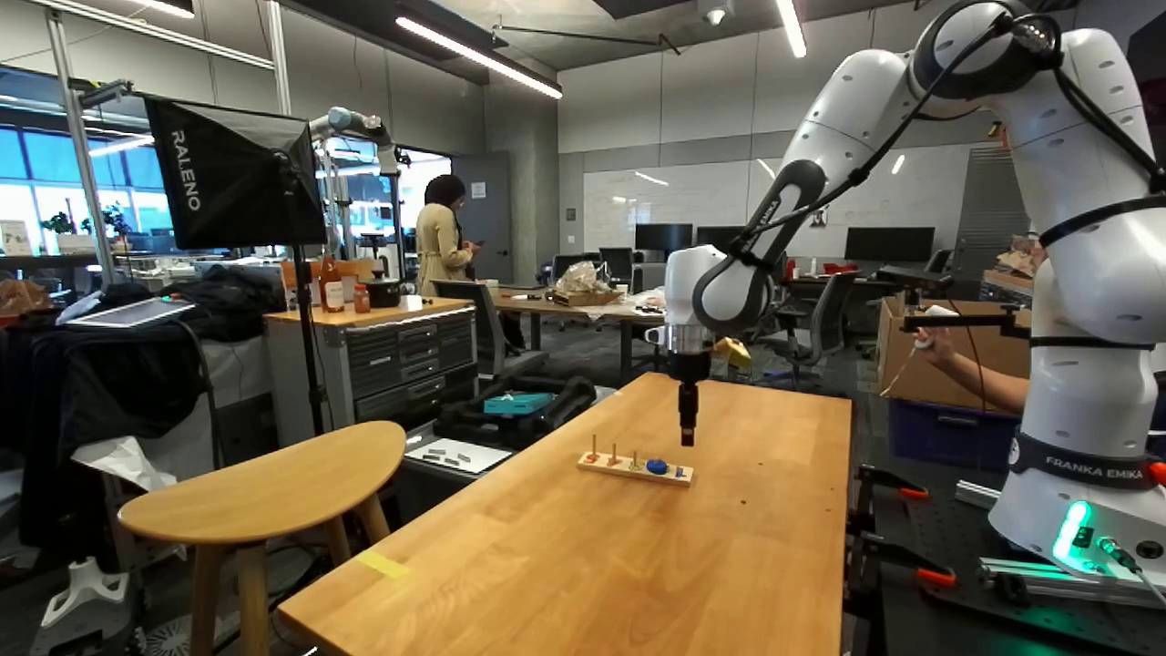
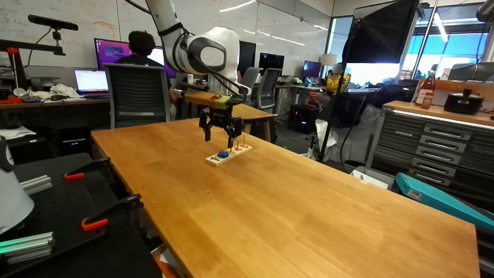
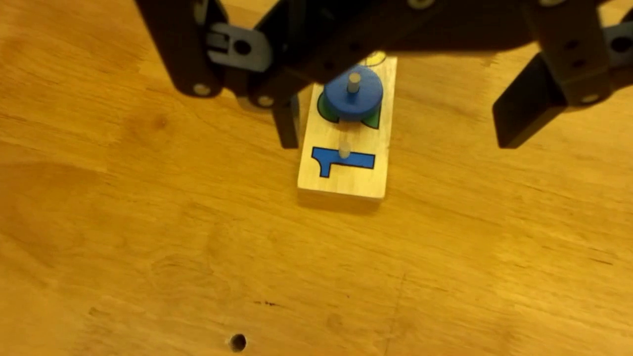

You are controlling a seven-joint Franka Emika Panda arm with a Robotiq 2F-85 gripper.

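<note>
A pale wooden peg board lies flat on the table, with several upright pegs of differing height. On its second peg, over a green printed number, sits a blue ring. The short peg by the blue printed 1 is bare, and the taller pegs toward the other end look bare too. Above the board hangs my gripper, its fingers spread wide and nothing between them. In the wrist view the left finger is just left of the board, while the right finger is well clear of it.
The wooden table is otherwise clear around the board. Black clamps with orange tips sit on the black plate beside it on the robot's side. A wooden stool stands beyond the opposite edge.
</note>
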